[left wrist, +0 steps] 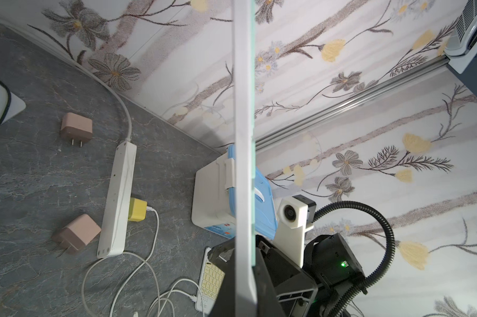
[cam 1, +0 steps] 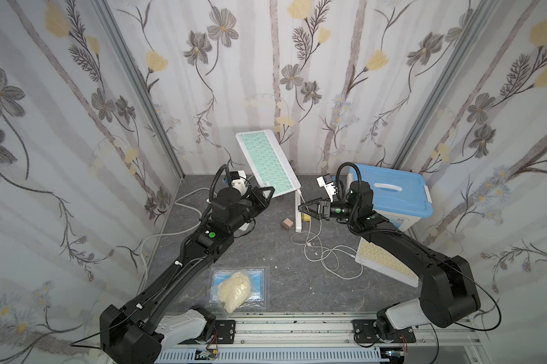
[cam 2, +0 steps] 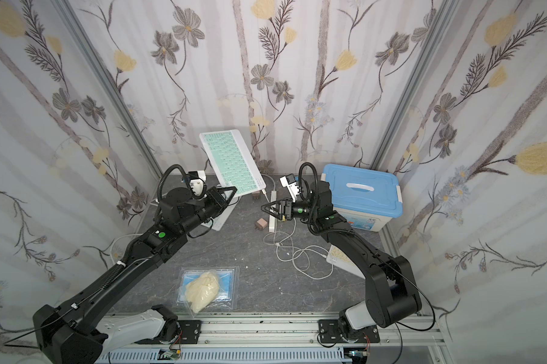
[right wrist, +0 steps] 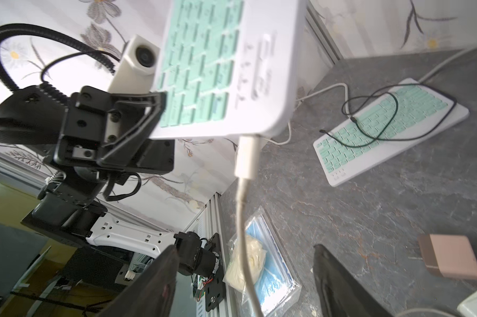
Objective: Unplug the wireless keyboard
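Note:
A white keyboard with mint keys [cam 1: 264,159] is raised and tilted up, with my left gripper [cam 1: 264,195] shut on its lower-left edge. In the left wrist view it appears edge-on between the fingers. A white plug [right wrist: 247,157] sits in its lower-right corner, its cable [right wrist: 243,232] hanging down. My right gripper [cam 1: 305,207] stands open around the line of this cable, a little below and right of the plug; in the right wrist view the cable runs between its blurred fingers.
A second mint keyboard [right wrist: 386,126] with black cable lies behind. A power strip [left wrist: 117,195], pink adapters [left wrist: 75,232], looped cables, a yellowish keyboard [left wrist: 212,280], a blue-lidded box [cam 1: 387,188] and a bag [cam 1: 237,291] occupy the table.

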